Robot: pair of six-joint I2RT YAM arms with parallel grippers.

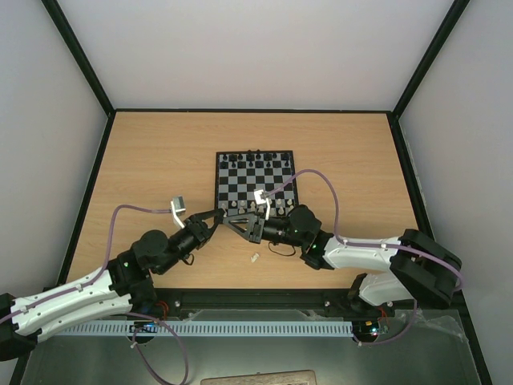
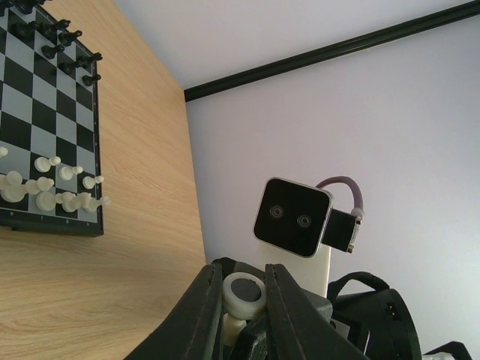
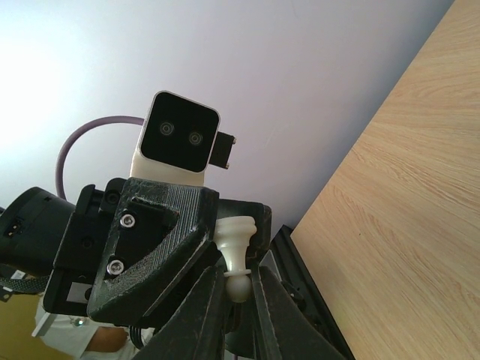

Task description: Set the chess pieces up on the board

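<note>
Just in front of the chessboard point(image 1: 248, 178), my left gripper point(image 1: 220, 216) and right gripper point(image 1: 228, 219) meet tip to tip. Between them is a white chess piece point(image 3: 235, 238). My left gripper is shut on it; the left wrist view shows its round base point(image 2: 244, 309) between the fingers. In the right wrist view its round head lies between my right fingertips, and whether they grip it cannot be told. Black pieces point(image 2: 61, 34) stand along the board's far side, white pieces point(image 2: 46, 196) along its near side. The right arm partly hides the near right corner.
One small white piece point(image 1: 255, 257) lies loose on the wooden table point(image 1: 160, 160), in front of the board. A cable loops beside it, under the right arm. Bare table surrounds the board on its left, right and far sides.
</note>
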